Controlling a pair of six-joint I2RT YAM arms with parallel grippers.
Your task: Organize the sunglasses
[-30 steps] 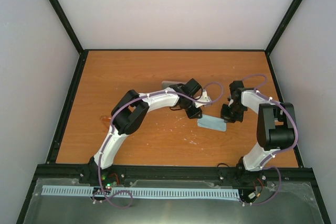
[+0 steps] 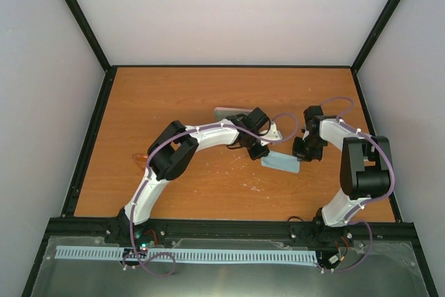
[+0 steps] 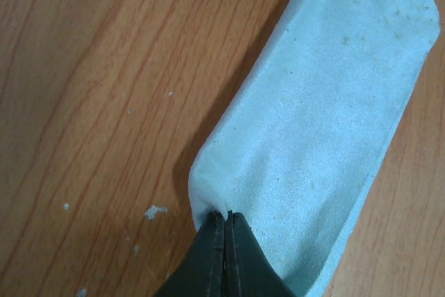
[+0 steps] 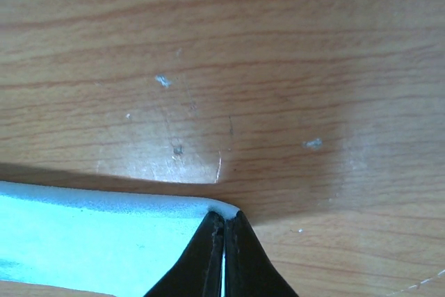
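Observation:
A light blue cloth [image 2: 279, 161] lies on the wooden table between my two grippers. My left gripper [image 2: 261, 155] is at its left end; in the left wrist view its fingertips [image 3: 218, 238] are shut at the folded edge of the cloth [image 3: 320, 102]. My right gripper [image 2: 300, 158] is at the other end; in the right wrist view its fingertips [image 4: 236, 241] are shut at the corner of the cloth [image 4: 97, 234]. Whether cloth is pinched between either pair of fingers is hard to tell. I cannot make out sunglasses clearly; an orange item [image 2: 139, 160] lies at the left.
A grey oblong object [image 2: 226, 112] lies behind my left arm, partly hidden by it. The back and left of the table [image 2: 160, 88] are mostly bare.
My left gripper has shifted very slightly to the right since a second ago. The right arm and the cloth look almost unchanged.

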